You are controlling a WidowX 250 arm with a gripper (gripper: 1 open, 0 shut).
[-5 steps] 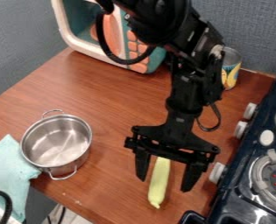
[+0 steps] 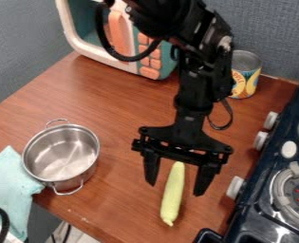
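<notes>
My black gripper [image 2: 176,176] hangs over the middle-front of the wooden table, its two fingers spread wide open on either side of the upper end of a long pale yellow object [image 2: 171,199], like a corn cob or banana, lying on the wood. Nothing is held. Whether the fingertips touch the table cannot be told.
A steel pot [image 2: 62,149] stands at left beside a light blue cloth [image 2: 6,176]. A black stove [image 2: 270,190] fills the right edge. A can [image 2: 244,76] and a toy appliance [image 2: 85,38] sit at the back. The left-back table is clear.
The arm and gripper have risen slightly, uncovering a little more of the yellow object's upper end. The objects on the table have not moved.
</notes>
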